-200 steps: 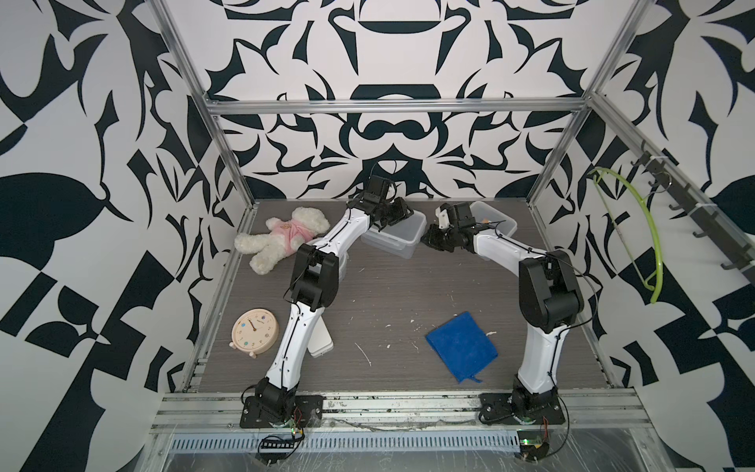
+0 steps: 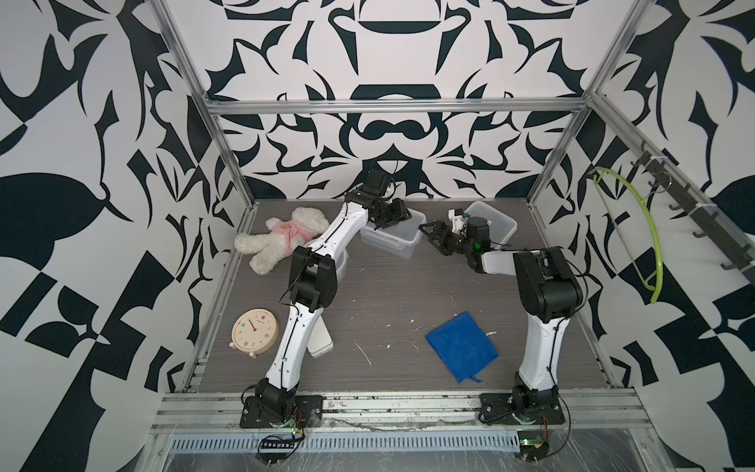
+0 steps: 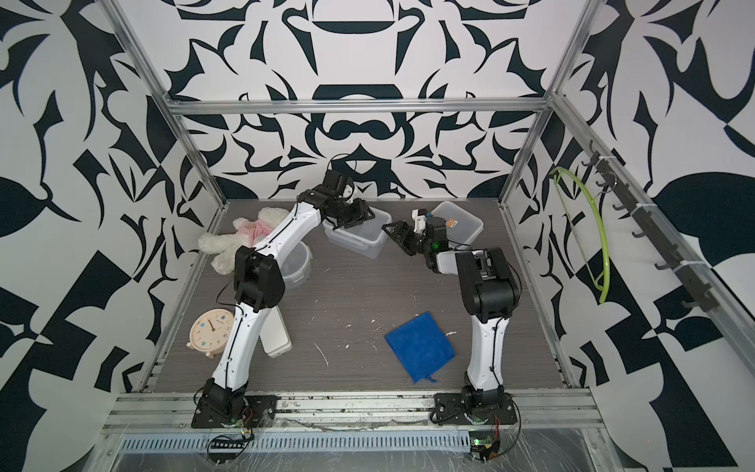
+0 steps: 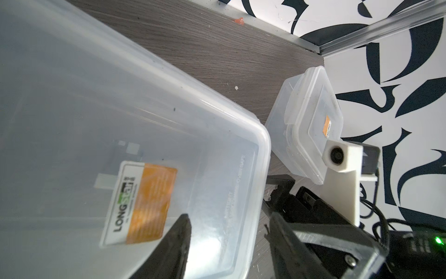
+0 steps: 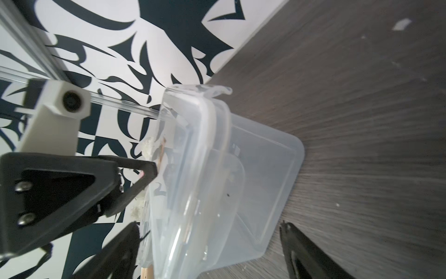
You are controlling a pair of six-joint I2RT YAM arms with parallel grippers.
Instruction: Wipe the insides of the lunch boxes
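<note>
A translucent lunch box [image 2: 393,244] stands at the back middle, a label on top of its lid, with my left gripper open above it in the left wrist view. My right gripper is open at that box's near right end, its fingers either side of the box's wall in the right wrist view. A second lunch box [image 3: 464,228] stands at back right, behind the right arm. A round container [image 3: 295,275] is partly hidden behind the left arm. A blue cloth [image 2: 461,346] lies at front right.
A white teddy bear [image 2: 267,251] lies back left. A clock [image 2: 254,330] and a white slab [image 2: 320,338] lie front left. The middle of the table is mostly clear. A green hose-like loop [image 2: 649,220] hangs on the right wall.
My right arm has shifted and its wrist has turned, lowering slightly around the middle box's end. The left arm has moved very little.
</note>
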